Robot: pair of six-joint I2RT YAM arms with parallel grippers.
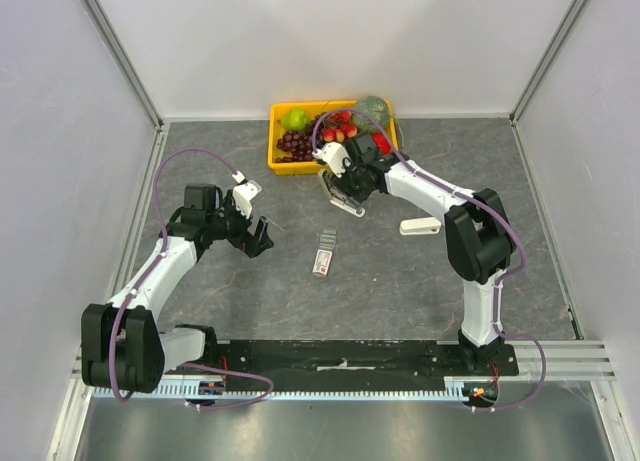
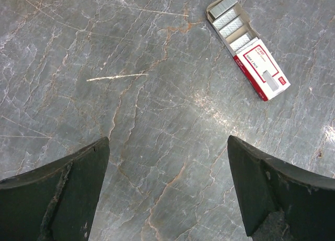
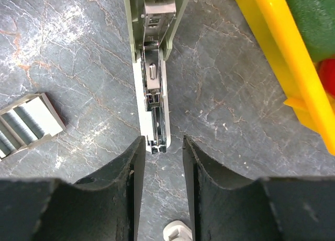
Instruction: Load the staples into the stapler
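The stapler point(image 3: 153, 73) lies opened in the right wrist view, its magazine channel exposed, top raised at the far end; in the top view it sits below the yellow crate, partly hidden by my right gripper point(image 1: 352, 181). That gripper's fingertips hover at the stapler's near end, slightly apart with nothing visible between them. The staple box point(image 2: 254, 60), red and white with staple strips in its open tray, lies at the table's middle. My left gripper stands open to the left of the box, empty.
A yellow crate point(image 1: 275, 141) of fruit stands at the back. A white object point(image 1: 420, 226) lies to the right. The front and left middle of the table are mostly clear.
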